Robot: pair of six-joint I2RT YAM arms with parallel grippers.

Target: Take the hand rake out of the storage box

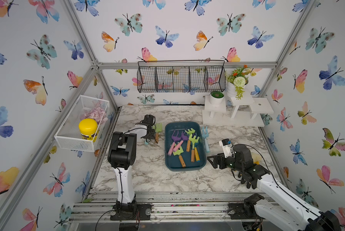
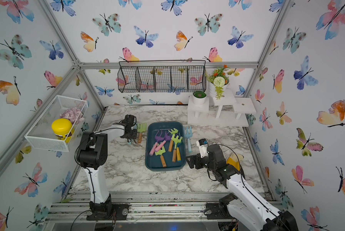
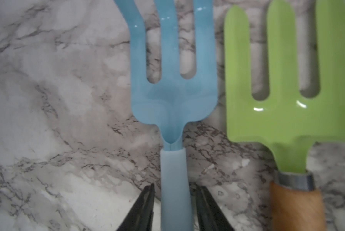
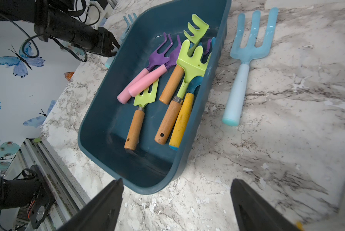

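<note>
The dark teal storage box (image 1: 185, 161) holds several rakes and tools. Left of it, my left gripper is low over a light-blue hand rake (image 3: 172, 100) on the marble table, its part-open fingers either side of the handle; contact is unclear. A green fork with wooden handle (image 3: 288, 115) lies beside that rake. My right gripper is open at the box's right, with nothing between its fingers. Another light-blue rake (image 4: 251, 53) lies outside the box on that side.
A white tiered stand (image 1: 230, 119) with plants stands at back right. A white wire basket (image 1: 74, 144) is on the left wall, a black wire rack (image 1: 180, 80) at the back. Table front is clear around the box.
</note>
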